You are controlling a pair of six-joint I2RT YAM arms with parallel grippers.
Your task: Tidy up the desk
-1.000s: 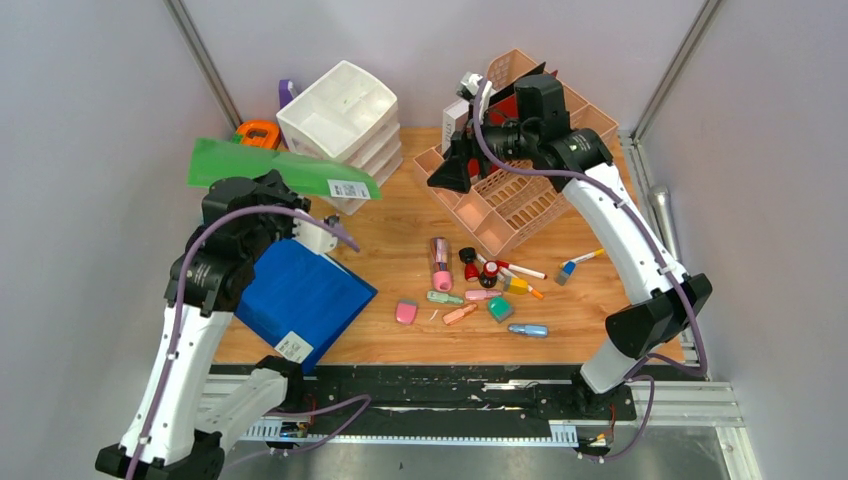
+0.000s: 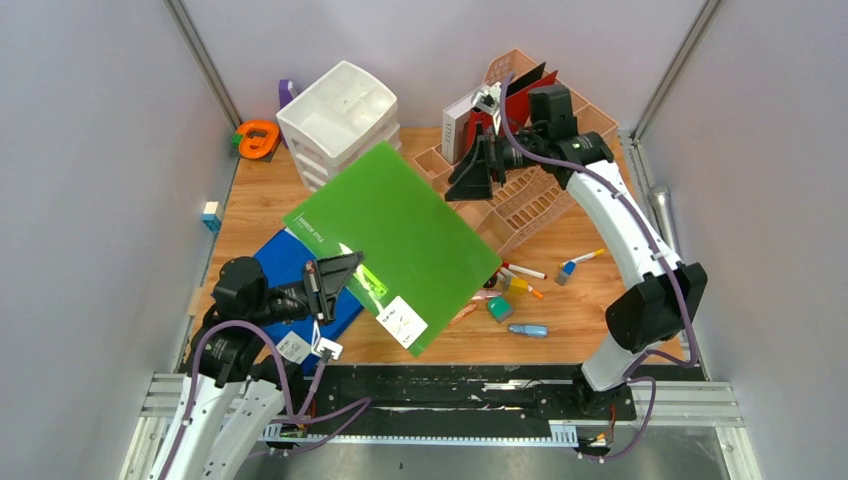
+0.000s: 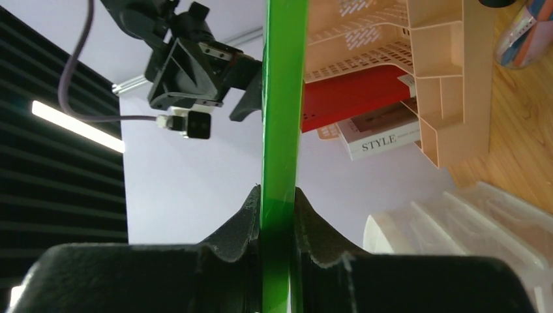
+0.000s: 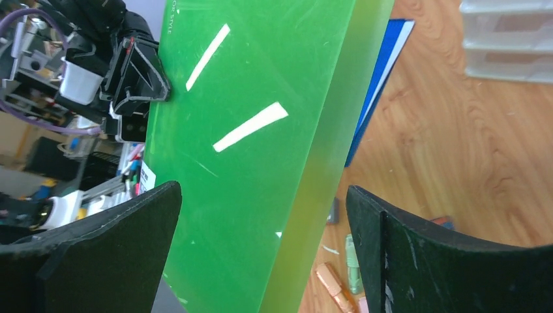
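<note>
A green folder [image 2: 400, 240] with a white label is raised above the desk, my left gripper [image 2: 345, 270] shut on its lower left part; in the left wrist view it stands edge-on between the fingers. My right gripper [image 2: 468, 185] is open above the pink organizer, facing the folder; in the right wrist view the folder lies between and beyond its fingertips, apparently not held. A blue folder [image 2: 300, 258] lies on the desk at the left, partly hidden under the green one and my left arm.
A pink organizer [image 2: 530, 205] holding books, including a red one [image 3: 345, 98], stands back right. A white drawer unit [image 2: 335, 105] and orange item [image 2: 258, 138] stand at the back left. Pens, bottles and small items like a teal piece [image 2: 499, 309] lie centre right.
The green folder has swung from near edge-on at the left to a tilted, face-up position further right, beside my right gripper, covering some small items. My right gripper has shifted slightly right.
</note>
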